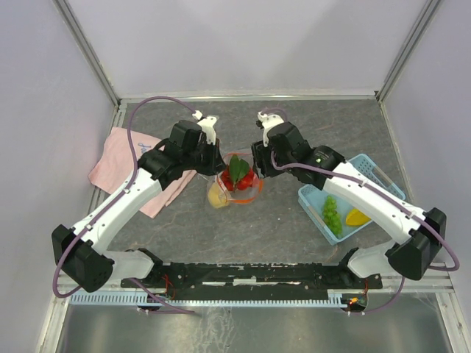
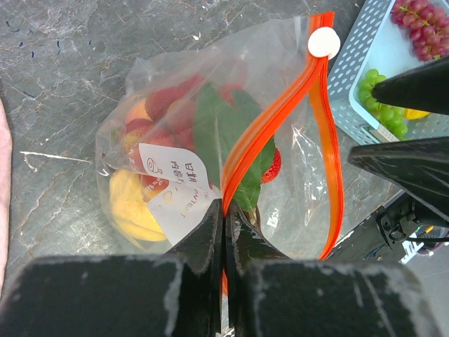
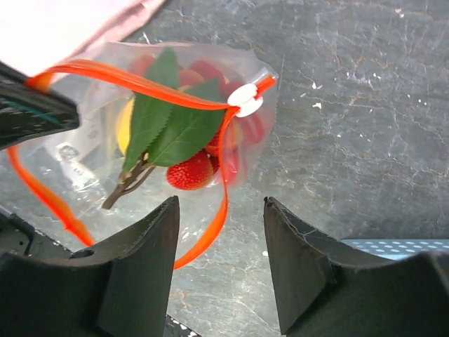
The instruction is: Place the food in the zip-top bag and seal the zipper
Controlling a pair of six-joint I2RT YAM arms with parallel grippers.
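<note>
The clear zip top bag (image 2: 165,70) has an orange zipper (image 3: 151,88) with a white slider (image 2: 323,42) at one end, and its mouth gapes open. Inside lie red fruit (image 3: 189,173), a yellow fruit (image 2: 130,207) and a green-leafed sprig (image 3: 175,126) whose stem points toward the mouth. My left gripper is shut on the bag's orange rim. Apart from the bag, beside its mouth on the right, my right gripper stands open with nothing between its fingers.
A blue basket (image 1: 315,198) on the right holds green grapes (image 1: 331,215), red grapes (image 2: 423,28) and a yellow item (image 1: 357,217). A pink cloth (image 1: 121,158) lies at the left. Grey tabletop shows clear in front of the bag.
</note>
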